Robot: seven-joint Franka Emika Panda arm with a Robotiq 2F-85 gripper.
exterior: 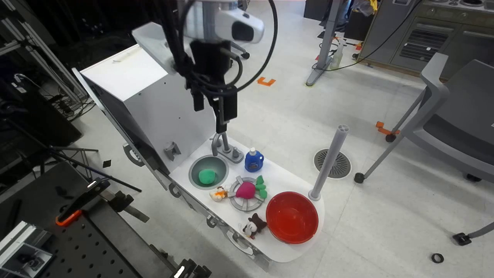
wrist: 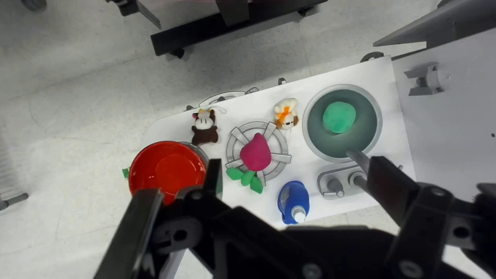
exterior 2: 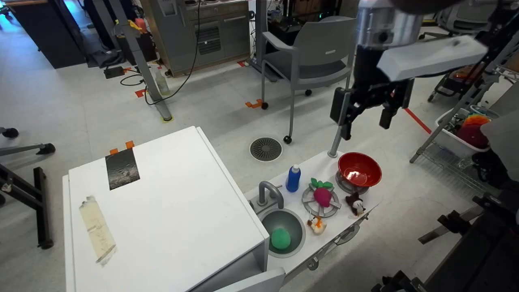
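Note:
My gripper (exterior 2: 365,126) hangs open above the toy kitchen counter, nothing between its fingers. From the wrist view, the spread fingers (wrist: 214,174) reach over the counter. A red bowl (exterior: 292,217) occupies the counter's rounded end. On the grey burner ring lies a magenta plush vegetable (wrist: 256,153) with green leaves. Inside the sink (wrist: 321,144) rests a green round object (wrist: 339,117). A blue bottle (exterior: 254,161) with a white cap stands near the faucet. Along the drawer side are a brown-and-white cow plush (wrist: 205,129) and a small white-and-orange dog plush (wrist: 286,113).
A tall white cabinet (exterior 2: 160,214) rises at the sink end, beside the grey faucet (exterior 2: 271,190). An upright grey post (exterior: 329,162) stands by the bowl. My open gripper is high in the air over the counter, between the faucet and the burner.

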